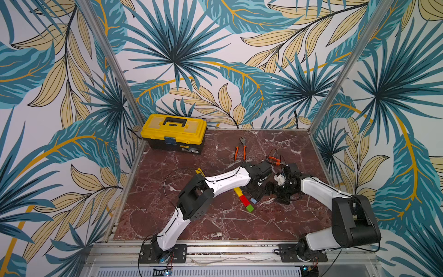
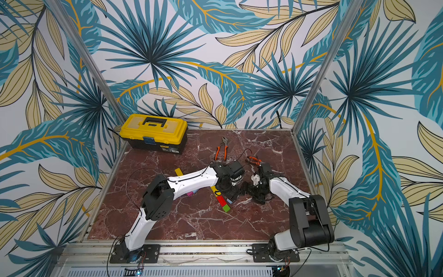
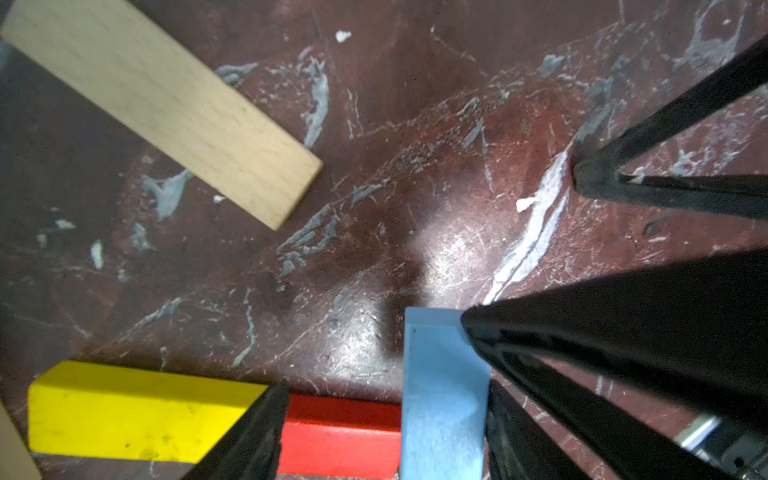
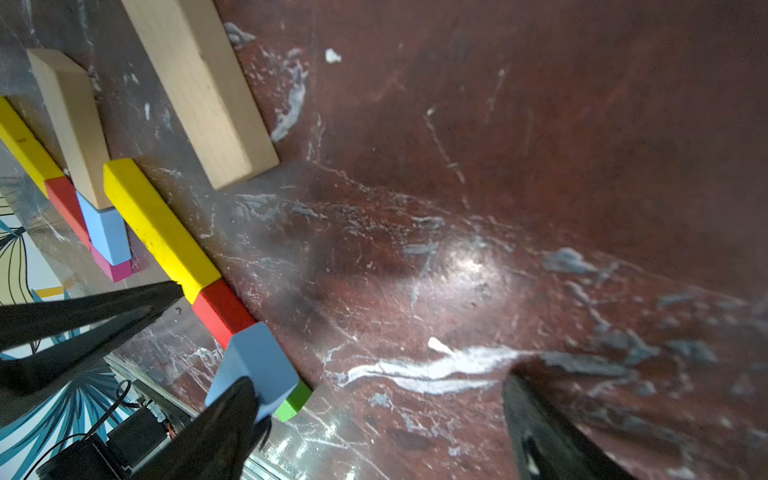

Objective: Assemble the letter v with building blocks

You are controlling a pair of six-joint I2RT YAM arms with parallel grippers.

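In the left wrist view, my left gripper is part open above a row with a yellow block (image 3: 144, 412) and a red block (image 3: 340, 436). A blue block (image 3: 444, 392) lies between its fingers, close to the right one and with a gap to the left one. The right wrist view shows a green block (image 4: 294, 401) at the row's end, partly behind the blue block. My right gripper stands open beside it, with bare table between its fingers; one finger overlaps the blue block's edge. I cannot tell whether the blue block touches the table.
Two wooden blocks lie behind the row, one a long wooden block (image 4: 196, 84). Another yellow and red strip (image 4: 24, 144) is farther left. Pliers (image 1: 240, 150) and a yellow toolbox (image 1: 174, 131) stand at the back. Both grippers are very close together; the front right table is clear.
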